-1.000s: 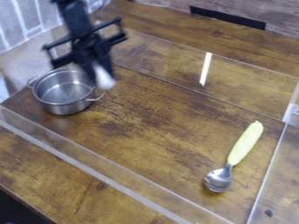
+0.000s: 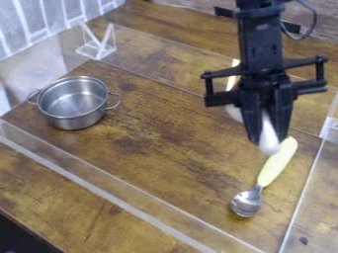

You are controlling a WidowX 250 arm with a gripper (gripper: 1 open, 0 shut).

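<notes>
My gripper (image 2: 268, 125), black and pointing down, hangs at the right over the table, above the handle end of a spoon (image 2: 278, 164) with a pale yellow handle and steel bowl. A white object shows at its fingertips; whether the fingers are shut on it is hard to make out. The spoon lies on the wood, its bowl toward the front. A steel pot (image 2: 74, 102) with two loop handles stands at the left, empty.
A small white stand (image 2: 98, 42) is at the back left. Clear low strips border the wooden work area (image 2: 158, 158). The middle of the table is free.
My gripper has swept from above the pot at the left to the right side, over the spoon's handle. The pot and spoon have not moved.
</notes>
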